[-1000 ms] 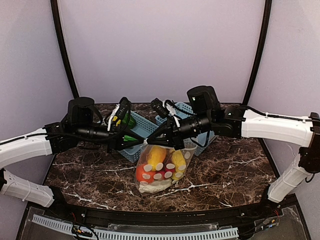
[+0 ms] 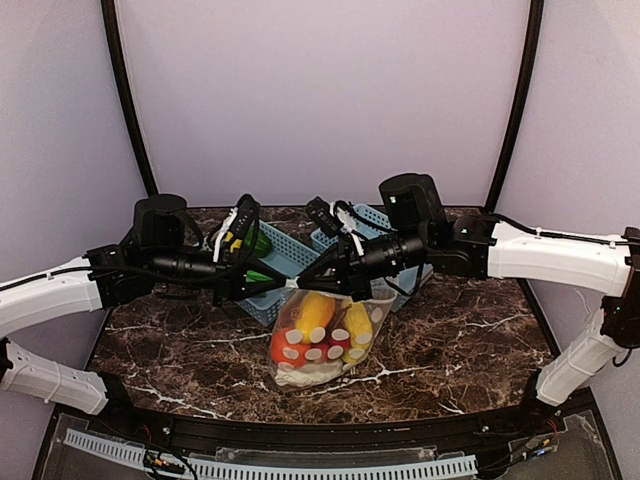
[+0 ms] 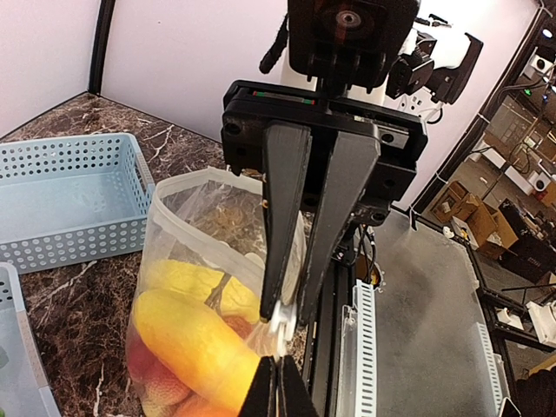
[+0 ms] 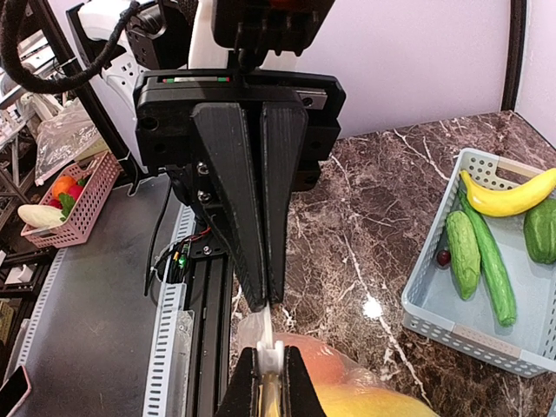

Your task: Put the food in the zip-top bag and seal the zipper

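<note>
The clear zip top bag (image 2: 320,350) hangs at the centre, holding yellow and red-orange food, including a long yellow piece (image 3: 191,339). My left gripper (image 2: 280,282) and right gripper (image 2: 305,280) meet tip to tip at the bag's top edge near its white zipper piece. In the left wrist view the right gripper's fingers point down at that white piece; it appears held between them. My left gripper is shut at the same spot, and the white piece is at its tips in the right wrist view. The bag's rim (image 3: 195,217) loops open beside the grippers.
A blue basket with banana, cucumbers and a green pepper stands behind at the left. An empty blue basket stands behind at the right. The marble table is clear at both sides and in front.
My right gripper and arm have shifted very slightly to the right. The left arm stays where it was, and the bag looks nearly unchanged.
</note>
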